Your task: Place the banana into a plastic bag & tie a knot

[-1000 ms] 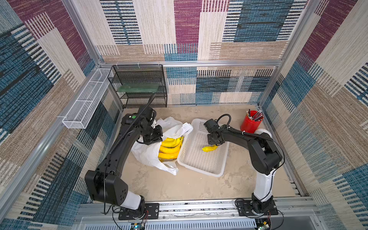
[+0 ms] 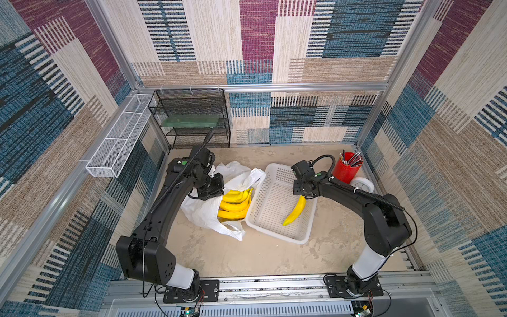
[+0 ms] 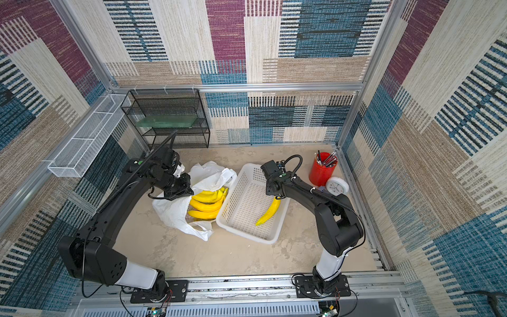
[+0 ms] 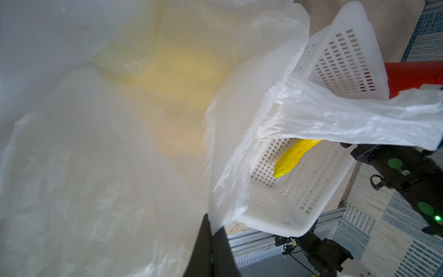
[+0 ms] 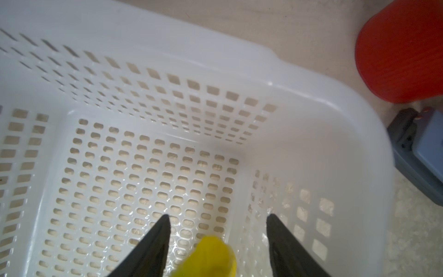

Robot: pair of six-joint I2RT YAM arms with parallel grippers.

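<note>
The white plastic bag lies open on the left with several bananas inside. My left gripper is shut at the bag's edge, with thin film at its fingertips. In the white perforated basket lies a single banana, sloping toward the front left in the top views. Over its upper end is my right gripper, fingers apart, the yellow tip showing blurred between and below them.
A red pen cup and a round white item stand right of the basket. Wire racks are at the back left. Bare table shows at the front.
The right gripper has moved to the right, and the single banana now reaches farther toward the basket's front, more of it showing. The left arm and bag look unchanged.
</note>
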